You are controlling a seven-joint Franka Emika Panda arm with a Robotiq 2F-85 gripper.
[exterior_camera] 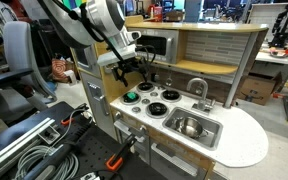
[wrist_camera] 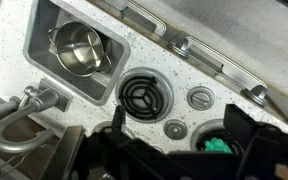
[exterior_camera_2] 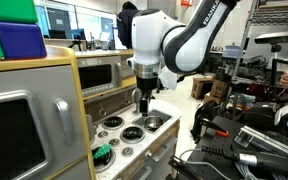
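Observation:
My gripper [exterior_camera: 131, 75] hangs above the toy kitchen's stove, its fingers spread and nothing between them. In the wrist view the dark fingers [wrist_camera: 116, 122] reach in from the bottom edge. A bright green object [wrist_camera: 217, 146] rests on the burner at the lower right there, partly covered by the gripper; exterior view 2 shows the same green object [exterior_camera_2: 101, 152] on the burner nearest the wooden side wall. A metal pot [wrist_camera: 79, 48] sits in the grey sink [exterior_camera: 213, 137], with a loop handle on either side of it in the wrist view.
A curved faucet [exterior_camera: 203, 94] rises behind the sink. Above the counter runs a wooden shelf [exterior_camera: 199, 67], beside a silver microwave [exterior_camera: 156, 43]. Several black burners lie bare, and the white counter right of the sink is clear [exterior_camera: 246, 145]. Cables and an orange clamp [exterior_camera: 114, 163] lie in front.

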